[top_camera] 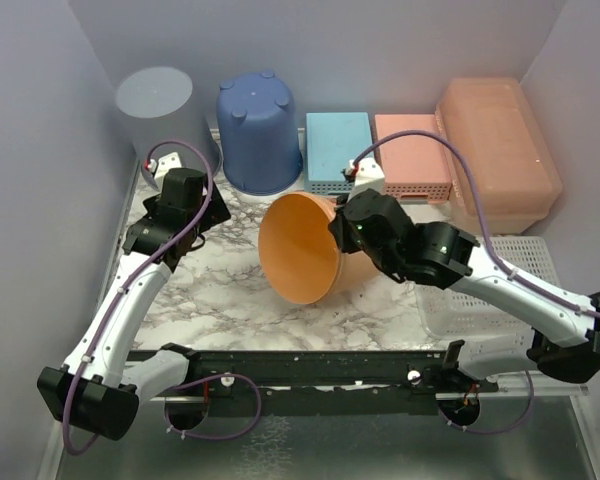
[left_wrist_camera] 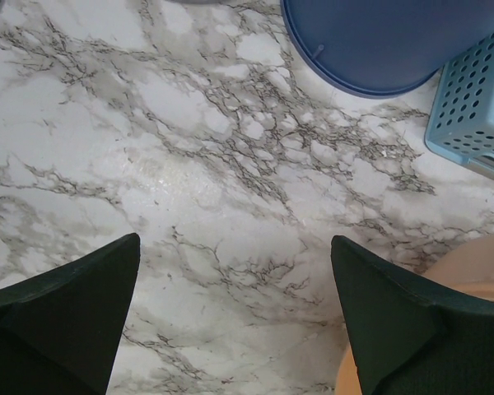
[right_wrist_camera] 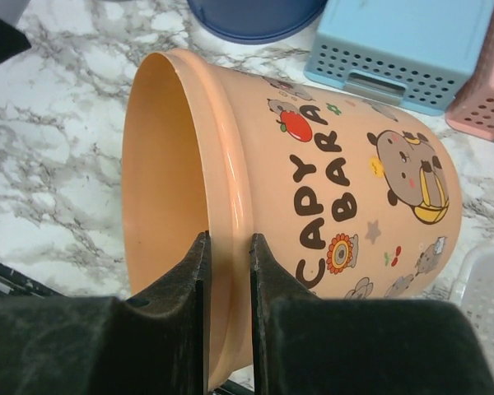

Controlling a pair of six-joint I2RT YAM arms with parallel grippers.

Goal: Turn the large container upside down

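Note:
The large peach container lies tipped on its side, its open mouth facing left in the top view. Capybara drawings and lettering cover its outer wall in the right wrist view. My right gripper is shut on the container's rim, one finger inside the mouth and one outside. To the left, my left gripper stands open over bare marble, nothing between its fingers. At the lower right of the left wrist view, part of the peach container shows behind one finger. Whether the container touches the table cannot be told.
Upturned grey and blue bins stand at the back left. Beside them sit a light-blue basket, a pink basket and a peach box. A white basket lies at right. Marble is clear at front left.

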